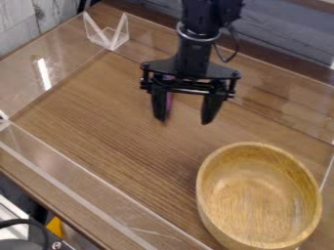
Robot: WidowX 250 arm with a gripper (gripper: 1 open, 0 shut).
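Note:
My gripper [186,107] hangs over the middle of the wooden table, open, its two dark fingers spread left and right. A small purple object [167,107] stands just behind the left finger and is partly hidden by it; I cannot tell whether it touches the finger.
A large empty yellow bowl [257,234] fills the lower right of the table. A clear angular object [107,29] stands at the back left. The left and middle front of the table [104,166] are bare. Dark cables show at the lower left corner.

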